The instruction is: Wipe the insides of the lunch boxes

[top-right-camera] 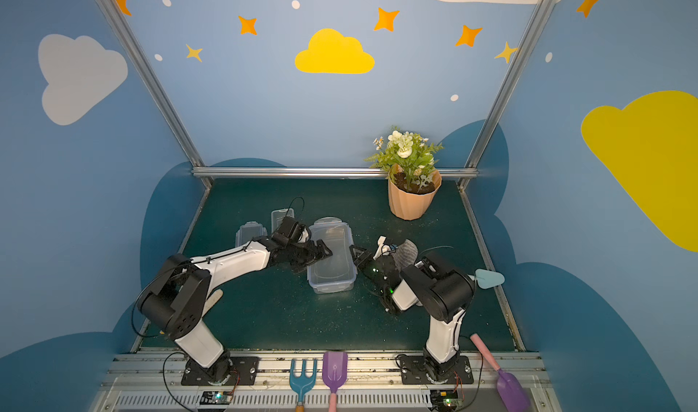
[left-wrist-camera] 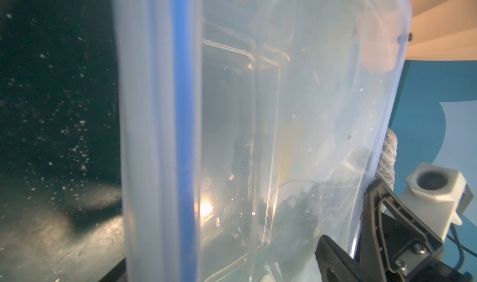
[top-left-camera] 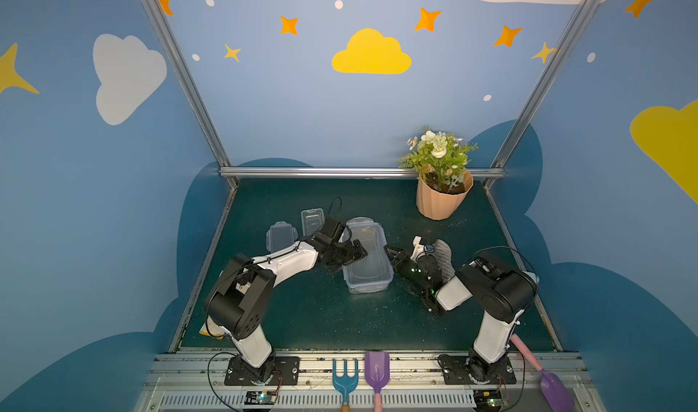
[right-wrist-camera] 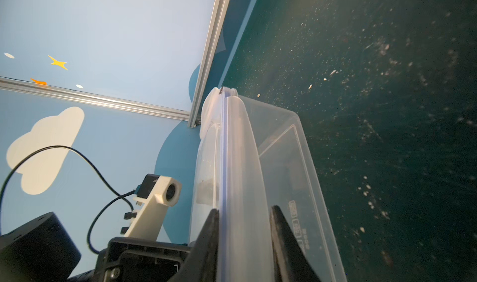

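The large clear lunch box (top-left-camera: 367, 263) stands mid-table. My right gripper is shut on its right side rim (right-wrist-camera: 238, 142), as the right wrist view shows. My left gripper (top-left-camera: 352, 252) is at the box's left side; in the left wrist view the blue-sealed rim (left-wrist-camera: 183, 108) fills much of the picture, and the open fingers are mostly out of sight. Smaller clear containers (top-left-camera: 281, 236) lie behind the left arm. A grey cloth (top-left-camera: 443, 258) lies to the right, partly behind the right gripper.
A potted plant (top-left-camera: 440, 197) stands at the back right. Garden tools, a blue fork (top-left-camera: 345, 375) and purple shovels (top-left-camera: 376, 368), lie along the front rail. The table in front of the box is clear.
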